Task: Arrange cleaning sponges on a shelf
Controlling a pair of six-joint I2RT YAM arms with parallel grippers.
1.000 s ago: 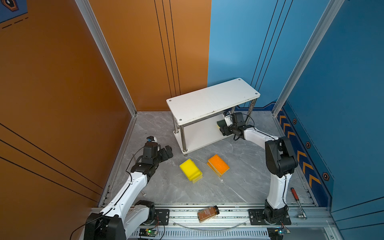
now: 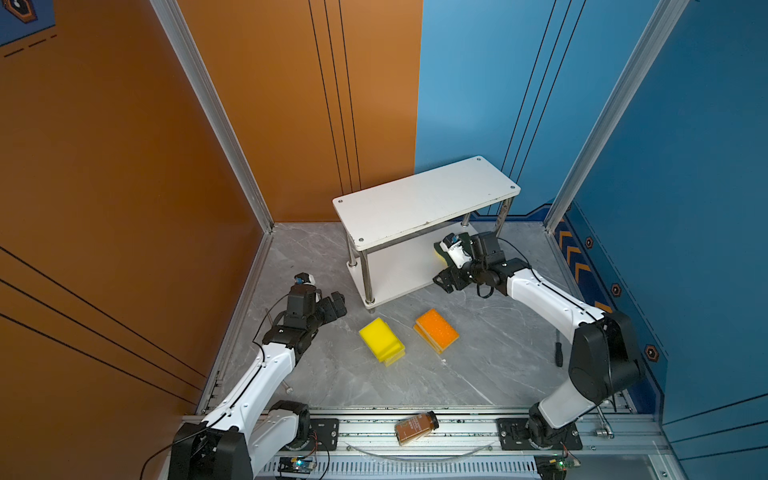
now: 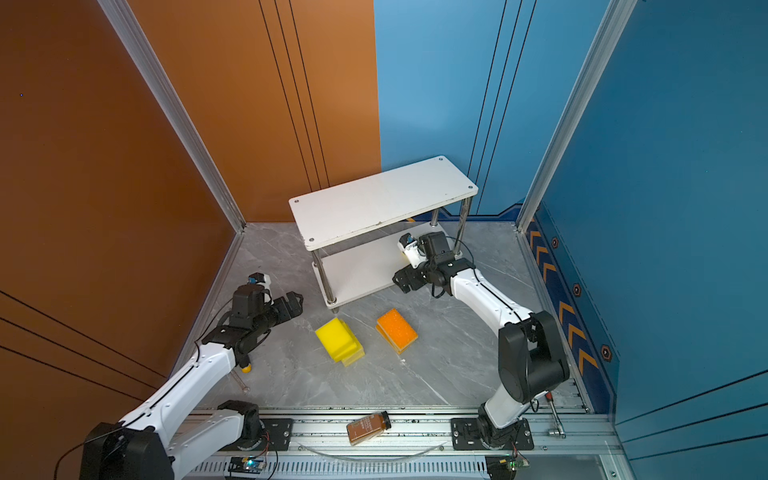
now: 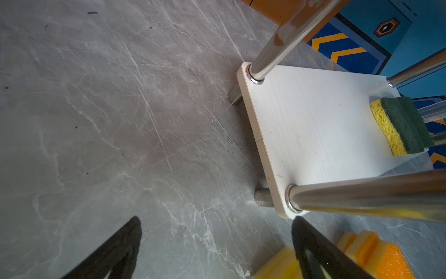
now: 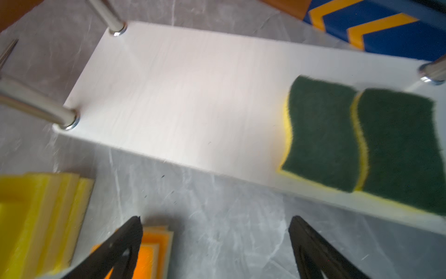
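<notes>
Two green-topped yellow sponges (image 5: pixel 320 134) lie side by side at the right end of the shelf's lower board (image 5: pixel 195 97). My right gripper is in front of that board, its fingers wide apart with nothing between them. A stack of yellow sponges (image 2: pixel 381 340) and a stack of orange sponges (image 2: pixel 437 329) rest on the floor in front of the shelf. To the left of the yellow stack, my left gripper stands open and empty, above bare floor. The right arm hides part of the green sponges in the top views.
The shelf's upper board (image 2: pixel 428 200) is bare and overhangs the lower one on metal posts (image 2: pixel 367 276). A brown-labelled jar (image 2: pixel 416 428) lies on the front rail. The left part of the lower board is free.
My right gripper has drawn back from the shelf toward the front and slightly left, leaving the green sponges on the lower board. The left arm and the floor stacks look the same.
</notes>
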